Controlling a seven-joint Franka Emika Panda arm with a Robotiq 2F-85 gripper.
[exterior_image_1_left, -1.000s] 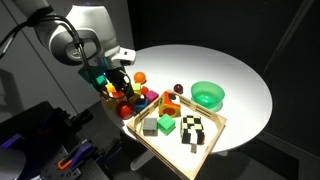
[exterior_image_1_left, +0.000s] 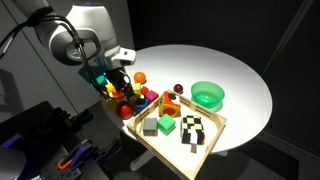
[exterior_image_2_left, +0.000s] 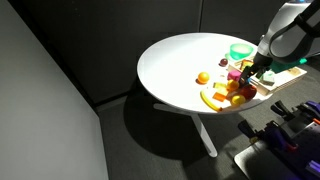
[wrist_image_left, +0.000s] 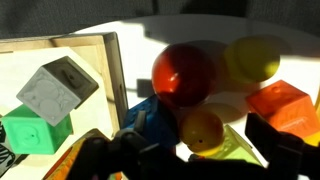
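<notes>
In the wrist view my gripper stands open, its dark fingers (wrist_image_left: 268, 145) spread either side of a small orange ball (wrist_image_left: 203, 134). Whether they touch the ball I cannot tell. A shiny red ball (wrist_image_left: 183, 75) lies just beyond the fingertips, with a yellow round piece (wrist_image_left: 252, 60) to its right. An orange-red block (wrist_image_left: 285, 106) sits beside the right finger, and a blue piece (wrist_image_left: 155, 122) by the left one. Exterior view 1 shows the arm's white body (exterior_image_1_left: 92, 45) over the near left of the table, where the fingertips are hard to make out.
A wooden tray (exterior_image_1_left: 218, 122) holds a grey block (exterior_image_1_left: 150, 127), a green block (exterior_image_1_left: 166, 124) and a checkered block (exterior_image_1_left: 192, 130). Behind it stands a green bowl (exterior_image_1_left: 207, 94). A yellow banana-shaped piece (exterior_image_2_left: 209, 102) lies near the table edge. The table's far side is mostly clear.
</notes>
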